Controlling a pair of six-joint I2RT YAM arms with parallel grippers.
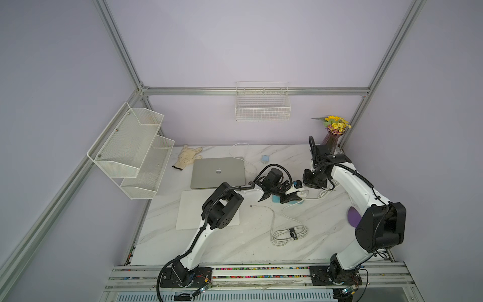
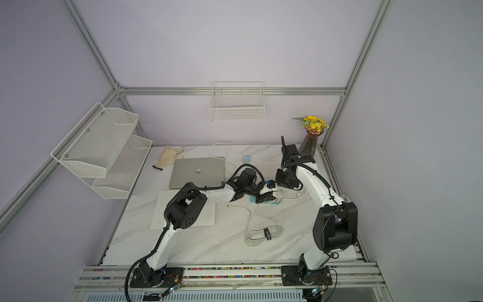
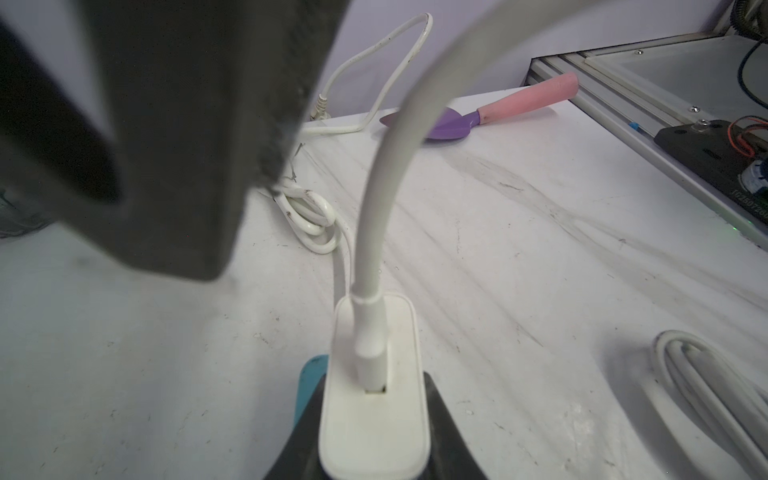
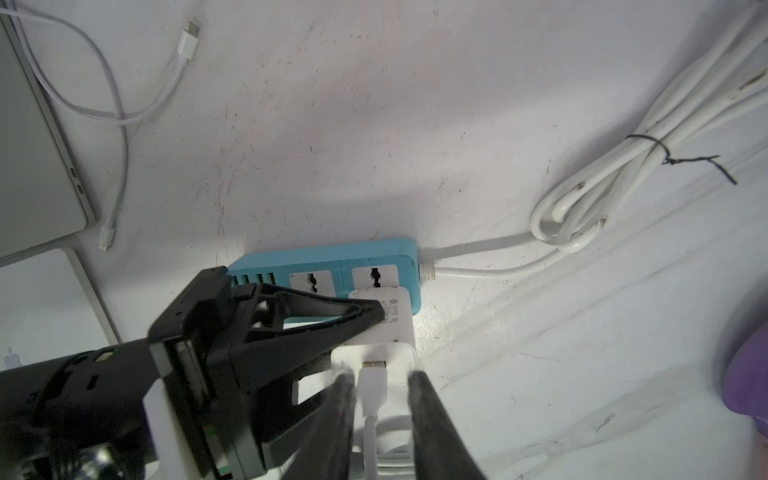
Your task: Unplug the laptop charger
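The white laptop charger block [image 4: 393, 316] has its cable plug [image 4: 372, 388] seated in its near face. Beneath it, the blue power strip [image 4: 328, 256] lies on the table; whether the charger's prongs are in its socket is hidden. My left gripper is shut on the charger, its dark fingers on both sides. From the right wrist view, my right gripper stands partly open, its blurred fingertips on either side of the plug and cable, with small gaps showing. In the left wrist view, the thick white cable [image 3: 384, 184] rises from the charger.
A bundled white cord [image 4: 592, 192] runs from the strip. A closed laptop [image 1: 217, 171], a white laptop [image 1: 188, 209] and a coiled cable [image 1: 289, 235] lie around. A purple trowel [image 3: 452, 125] sits right. The front right table has a coiled cable on it.
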